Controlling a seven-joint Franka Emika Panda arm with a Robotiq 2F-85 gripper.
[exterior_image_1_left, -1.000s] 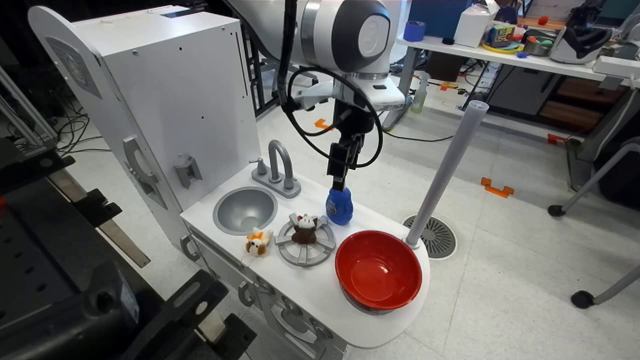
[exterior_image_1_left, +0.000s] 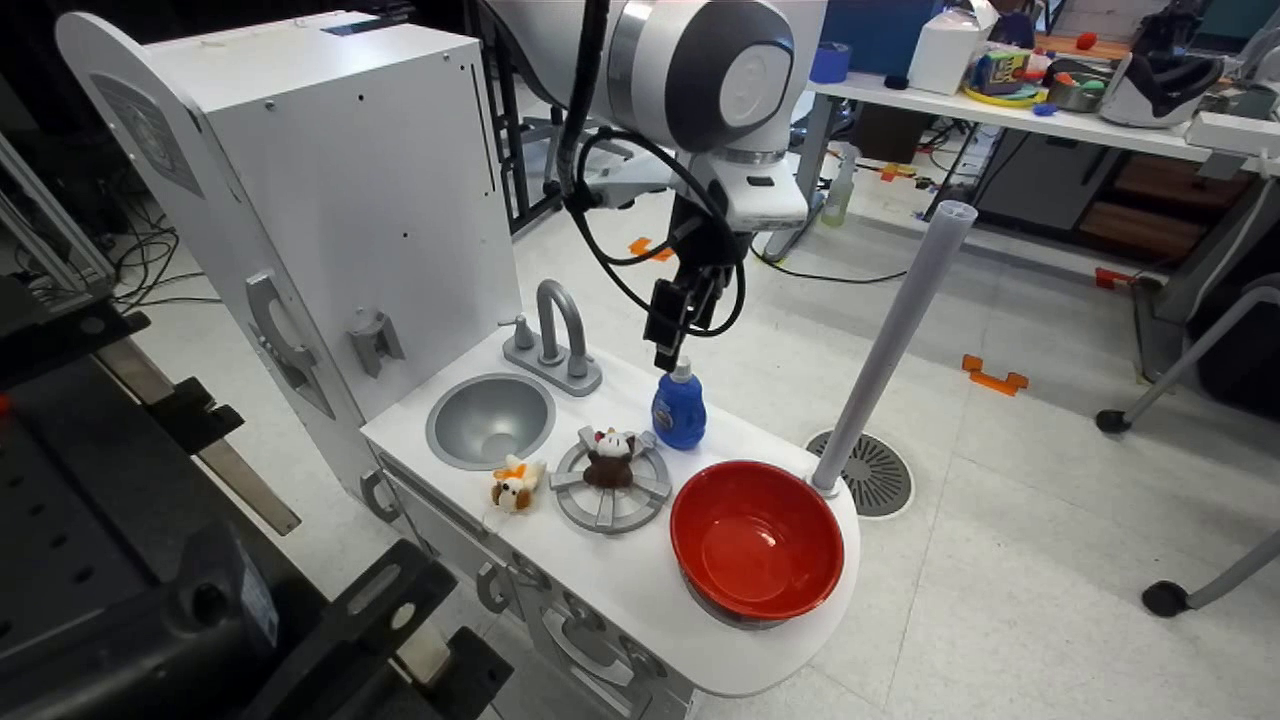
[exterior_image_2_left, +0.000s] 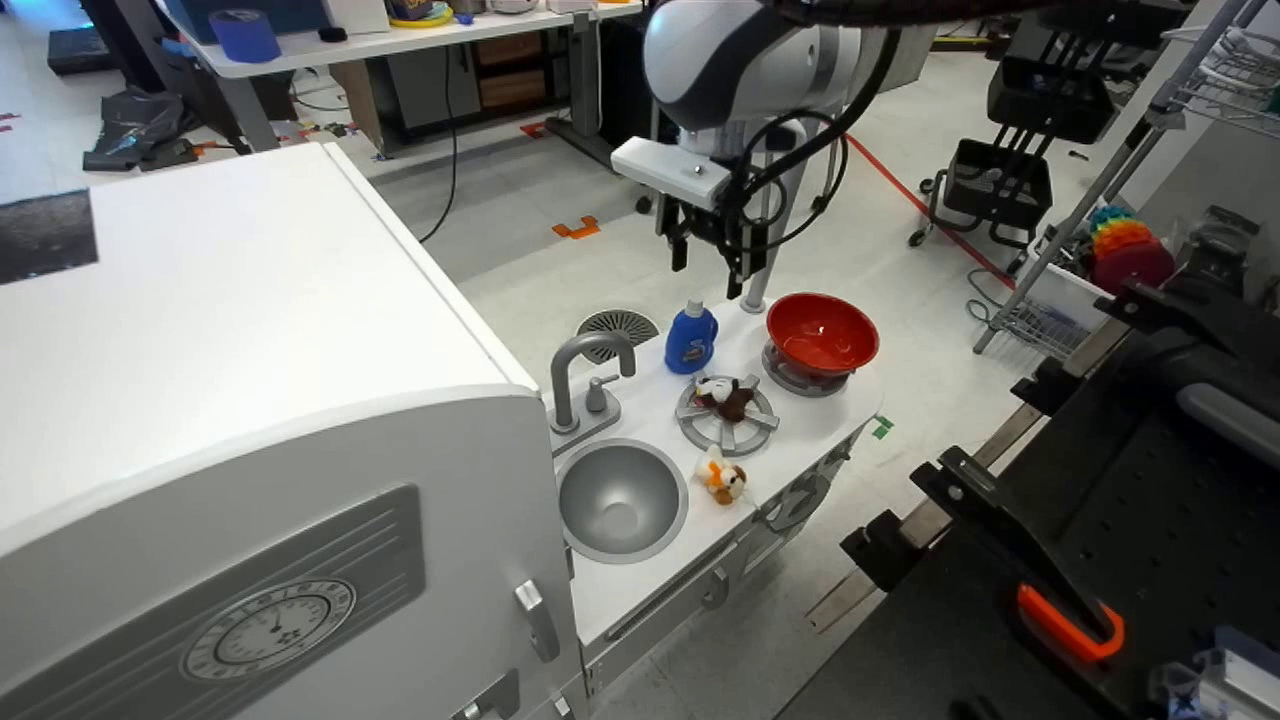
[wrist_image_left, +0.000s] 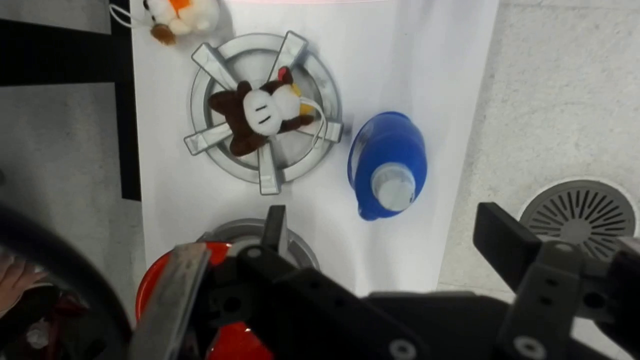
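Note:
My gripper hangs open above the counter, its two fingers wide apart and nothing between them. A blue bottle with a white cap (wrist_image_left: 387, 162) stands upright on the counter, lower than my fingertips and ahead of them in the wrist view. On the grey burner (wrist_image_left: 268, 174) lies a small brown and white plush toy (wrist_image_left: 262, 112). A white and orange plush dog (exterior_image_1_left: 516, 485) lies beside the burner, toward the counter's front edge. The red bowl (exterior_image_1_left: 758, 540) sits at the rounded end of the counter, on a second burner (exterior_image_2_left: 806, 377).
A grey sink (exterior_image_1_left: 492, 420) and a faucet (exterior_image_1_left: 563, 336) are set in the counter next to the white cabinet (exterior_image_1_left: 360, 216). Behind the bowl a grey post (exterior_image_1_left: 894, 342) rises from the counter's back edge. Bare counter lies around the bottle.
The gripper has shifted slightly left and up in exterior view 1, and the bottle's white cap now shows below it. The bottle, bowl and toys have not moved.

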